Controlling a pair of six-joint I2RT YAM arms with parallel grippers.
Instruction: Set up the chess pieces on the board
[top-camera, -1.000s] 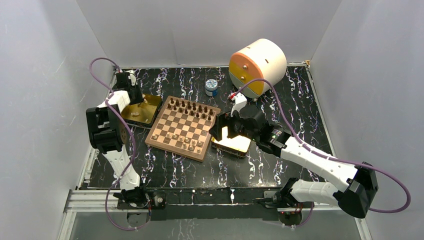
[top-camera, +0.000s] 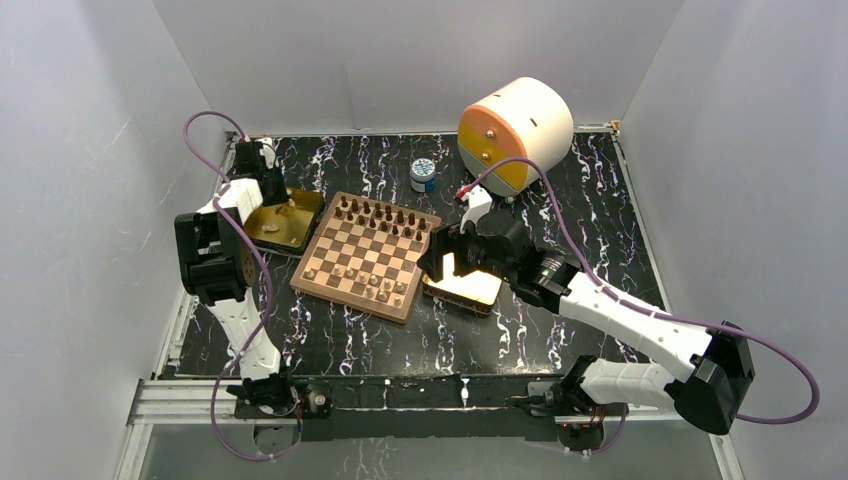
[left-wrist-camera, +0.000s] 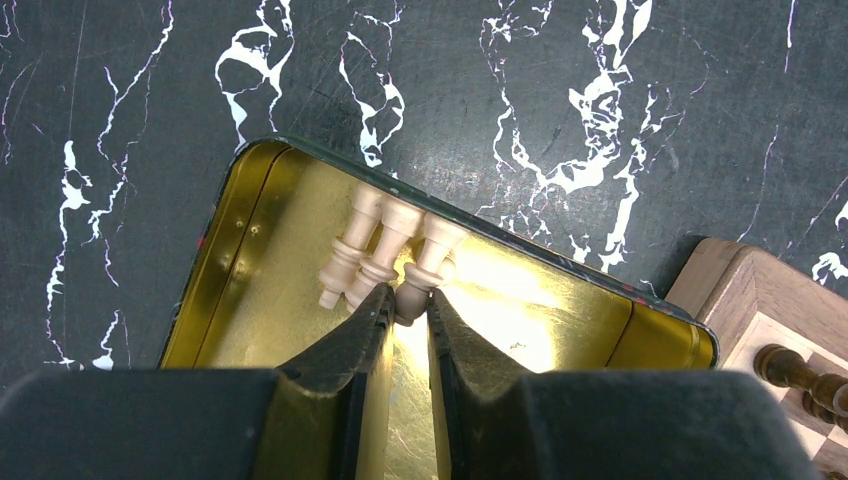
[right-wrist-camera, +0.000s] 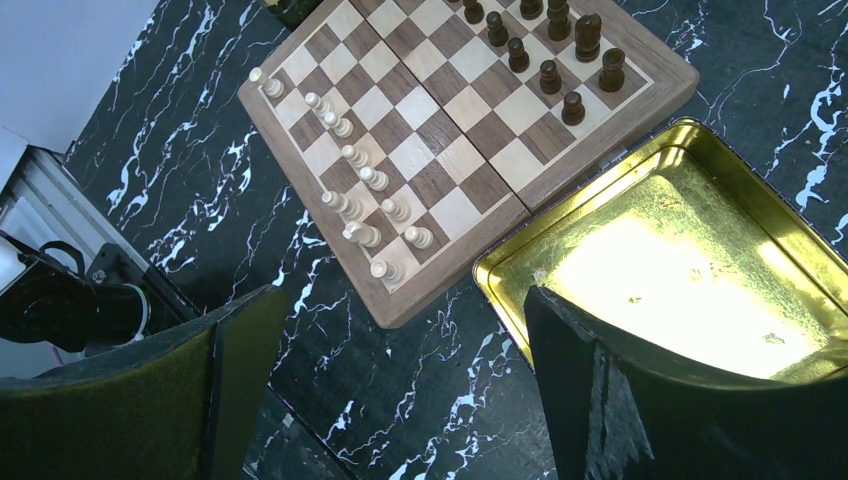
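The chessboard (top-camera: 365, 255) holds dark pieces along the back and white pieces (right-wrist-camera: 370, 180) along the front. In the left gold tray (left-wrist-camera: 510, 400), several light wooden pieces (left-wrist-camera: 393, 230) lie against the far wall. My left gripper is low in that tray, its fingertips on either side of the rightmost piece's lower end; whether they grip it is unclear. My right gripper stands open over the table beside the board's right front, with nothing between its fingers.
An empty gold tray (right-wrist-camera: 680, 280) sits right of the board. A blue jar (top-camera: 422, 176) and a cream-and-orange drum (top-camera: 516, 135) stand at the back. The front-centre table is clear.
The left arm has shifted very slightly to the right since a second ago. The right arm has not moved.
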